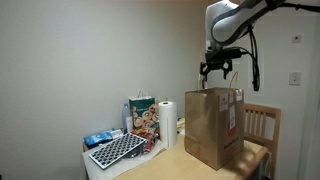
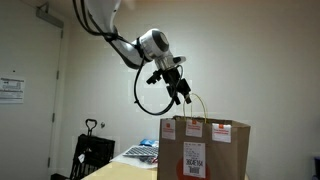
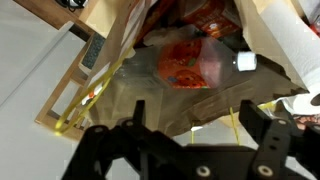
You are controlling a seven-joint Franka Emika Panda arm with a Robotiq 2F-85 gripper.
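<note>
A tall brown paper bag (image 1: pixel 214 125) stands upright on the table, its top open and its thin yellow handles raised. My gripper (image 1: pixel 216 74) hangs just above the bag's mouth, pointing down, open with nothing between its fingers. In the second exterior view the gripper (image 2: pixel 179 102) is beside a yellow handle (image 2: pixel 203 102) at the bag's top edge. Looking down in the wrist view, I see a clear bottle (image 3: pixel 195 62) with a red label and white cap lying inside the bag, with red packages (image 3: pixel 212 17) near it.
Left of the bag stand a paper towel roll (image 1: pixel 167 124) and a patterned bag (image 1: pixel 143 116). A grey perforated tray (image 1: pixel 117 150) lies at the table's left end. Behind the bag is a wooden chair (image 1: pixel 262 120). The table front left of the bag is bare.
</note>
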